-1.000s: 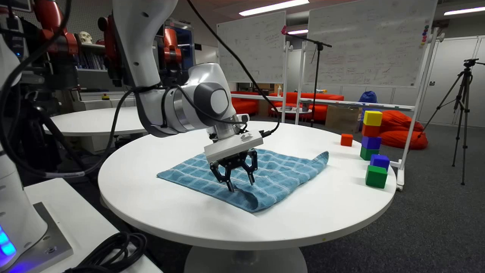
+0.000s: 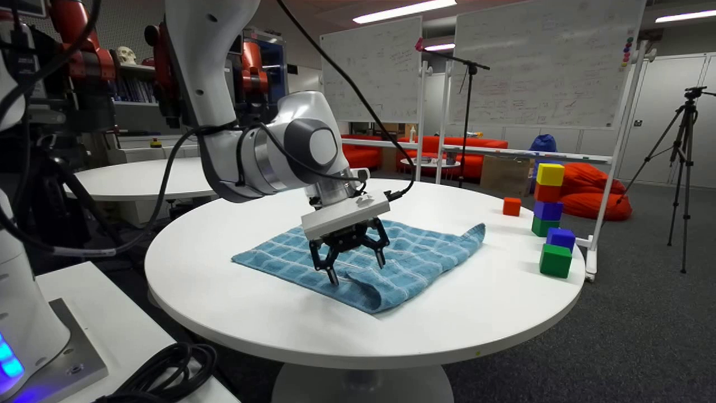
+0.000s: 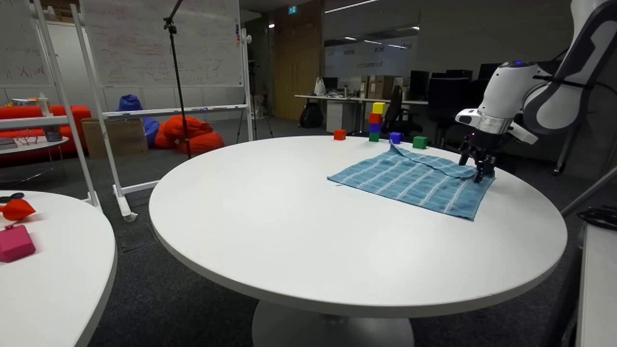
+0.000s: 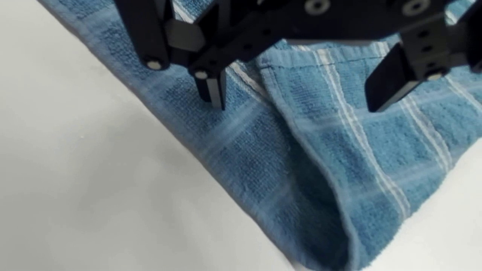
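Observation:
A blue towel with white stripes (image 2: 429, 258) lies on the round white table, one edge folded back over its top. In the wrist view the folded layer (image 4: 343, 135) curls up, with a dark hollow under its edge near the corner. My gripper (image 2: 358, 267) stands open just over the towel, its fingers spread wide. From the wrist camera, one fingertip (image 4: 217, 97) is over the lower layer and the other (image 4: 384, 90) over the folded layer. Nothing is held between them. Whether the tips touch the cloth I cannot tell.
Near the table's far edge rises a stack of coloured blocks (image 2: 548, 201). Close by are a red block (image 2: 511, 206), a blue block (image 2: 561, 238) and a green block (image 2: 555, 261). Much of the white table (image 3: 260, 220) is bare.
The gripper's fingers have spread wider apart than a second ago. The arm and the towel look about the same.

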